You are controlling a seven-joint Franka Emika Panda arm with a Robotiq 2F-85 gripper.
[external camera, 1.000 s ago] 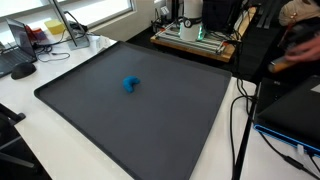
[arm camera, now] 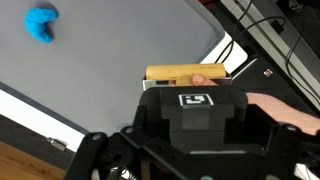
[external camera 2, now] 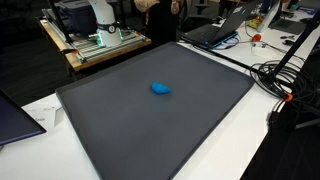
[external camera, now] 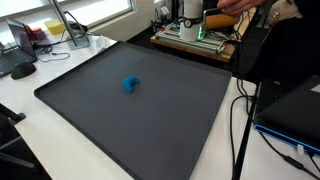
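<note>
A small curved blue piece [external camera: 130, 84] lies alone on the dark grey mat [external camera: 130, 125]. In the second exterior view the same blue piece [external camera 2: 160, 88] is near the mat's far part; the wrist view has the blue piece [arm camera: 40, 24] at upper left, well away from the gripper. My gripper is open in the wrist view and lies outside both exterior views. Just beyond it, a person's hand [arm camera: 270, 105] holds a wooden-looking block [arm camera: 160, 73]. Whether the block touches the gripper cannot be told.
A person's hand [external camera: 238, 5] is at the top edge of the first exterior view. Black cables run along the mat's right side. A laptop [external camera: 18, 38] and a tablet stand beyond the mat. Most of the mat is bare.
The hand has moved from the right edge to the top edge of the first exterior view. The blue piece has not moved.
</note>
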